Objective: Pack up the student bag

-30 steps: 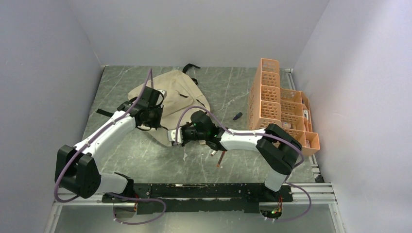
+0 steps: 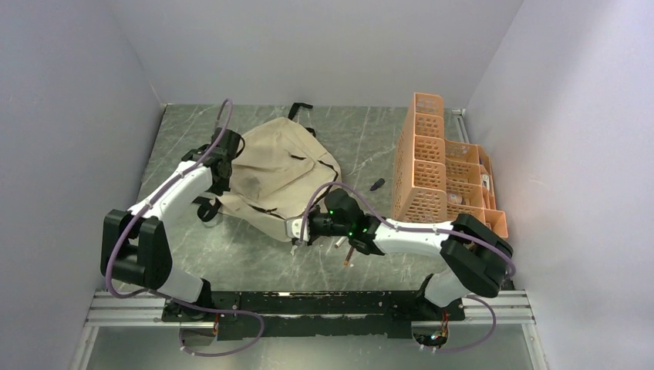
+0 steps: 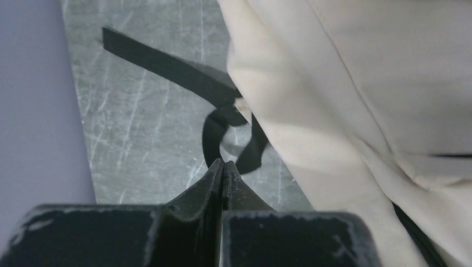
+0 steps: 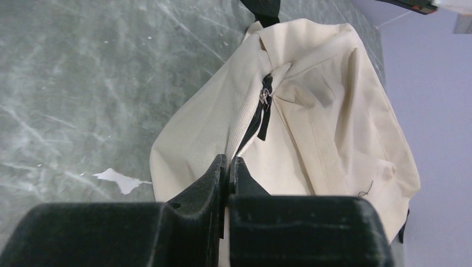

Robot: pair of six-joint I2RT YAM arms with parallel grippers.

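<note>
A beige cloth bag (image 2: 281, 154) with black straps and zip lies crumpled on the grey table. My left gripper is shut above its left side, over a black strap (image 3: 156, 64); whether anything is between those fingertips does not show clearly. My right gripper is shut on the bag's zipper edge at the near right side; a zip pull (image 4: 265, 97) hangs just beyond the fingers. In the top view both fingertips are largely hidden by the arms.
An orange compartment organiser (image 2: 416, 193) stands at the right. A small dark object (image 2: 377, 184) and pen-like items (image 2: 350, 254) lie between it and the bag. Walls bound the table at left, back and right; the front left is taken up by the left arm and its base.
My left gripper has moved left and away from the front zip area. My right gripper has moved right and toward the front, and the bag's near edge has shifted with it.
</note>
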